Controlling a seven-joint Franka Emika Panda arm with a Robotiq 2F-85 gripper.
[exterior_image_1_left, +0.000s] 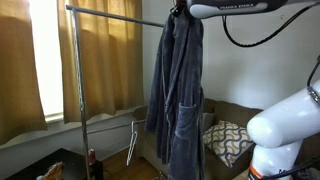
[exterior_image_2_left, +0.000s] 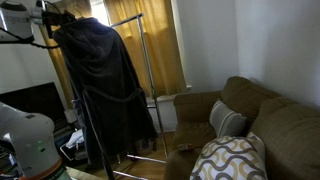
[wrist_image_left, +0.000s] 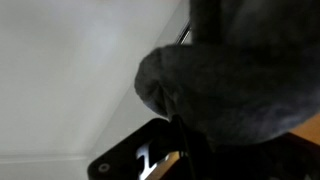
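Observation:
A dark blue-grey robe (exterior_image_1_left: 180, 100) hangs long and loose from my gripper (exterior_image_1_left: 181, 8), which is shut at its top, near the upper edge of exterior view 1. In exterior view 2 the robe (exterior_image_2_left: 100, 85) spreads wide below the arm. The fuzzy robe (wrist_image_left: 215, 85) fills the right of the wrist view, against the dark gripper parts; what exactly lies between the fingers is hidden. A metal garment rack (exterior_image_1_left: 81, 85) stands beside the robe, its top bar (exterior_image_1_left: 120, 17) running towards the robe's collar. Whether robe and bar touch, I cannot tell.
A white hanger (exterior_image_1_left: 132, 140) hangs low by the rack. Behind are yellow curtains (exterior_image_1_left: 105, 60) and a brown sofa (exterior_image_2_left: 285, 125) with patterned cushions (exterior_image_2_left: 230, 160). Floor space between rack and sofa is narrow.

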